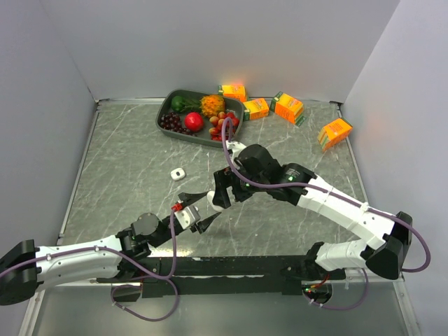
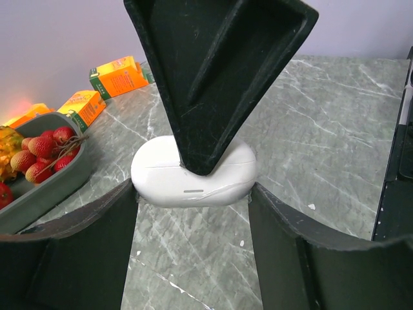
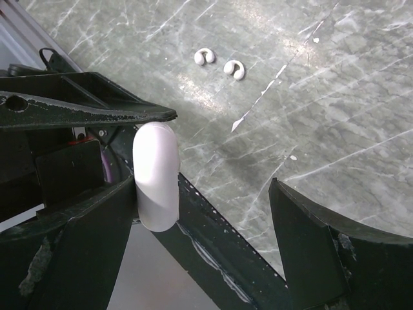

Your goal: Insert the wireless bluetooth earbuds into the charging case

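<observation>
The white charging case (image 2: 193, 187) is held between my left gripper's fingers in the left wrist view, a black finger of the right gripper resting against its top. In the right wrist view the case (image 3: 156, 181) sits at the left finger of my right gripper, which stands open. Two small white earbuds (image 3: 233, 68) lie on the grey marble table behind it. In the top view both grippers meet around the case at the middle front of the table.
A grey tray (image 1: 169, 133) of fruit and several orange boxes (image 1: 288, 106) stand at the back. A small white object (image 1: 178, 174) lies left of centre. The table's left part is mostly clear.
</observation>
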